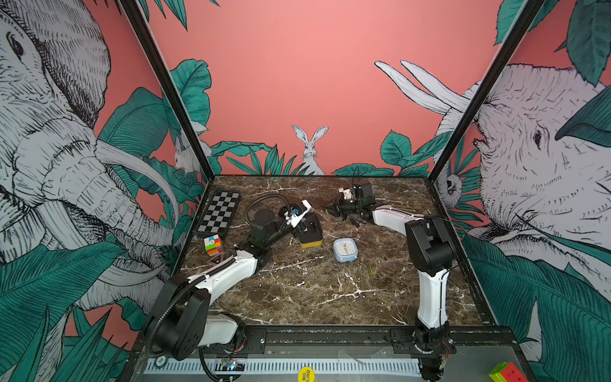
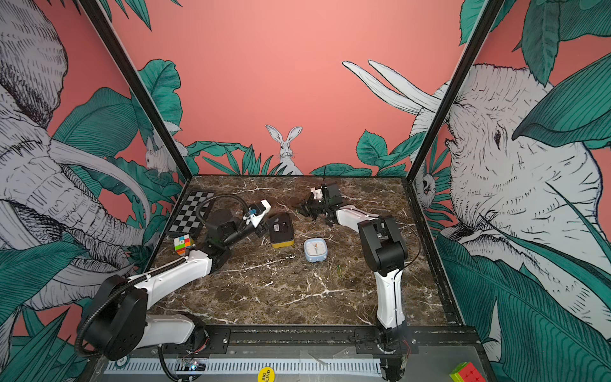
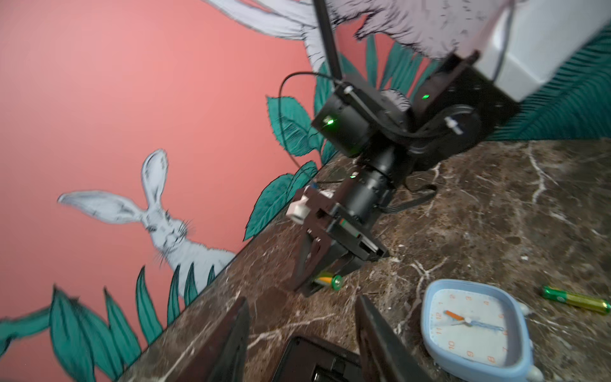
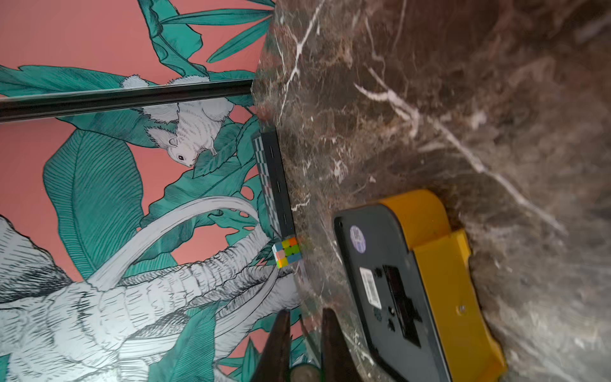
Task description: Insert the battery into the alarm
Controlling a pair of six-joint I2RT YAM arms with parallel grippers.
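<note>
The alarm (image 2: 282,244), black with a yellow edge, lies back-up on the table; a dark slot shows in its black back (image 4: 397,305) in the right wrist view. My left gripper is open, its blurred fingers apart above the alarm's edge, with nothing held between them. Farther back, to the right of the alarm, my right gripper (image 2: 304,208) is shut on a battery (image 3: 335,282), whose green end sticks out of the fingers in the left wrist view. The round end of that battery also shows between the right fingers.
A small light-blue clock (image 1: 345,250) stands right of the alarm. Another green battery (image 3: 576,299) lies on the table past it. A checkered board (image 1: 219,213) and a puzzle cube (image 1: 212,245) occupy the left edge. The front of the table is clear.
</note>
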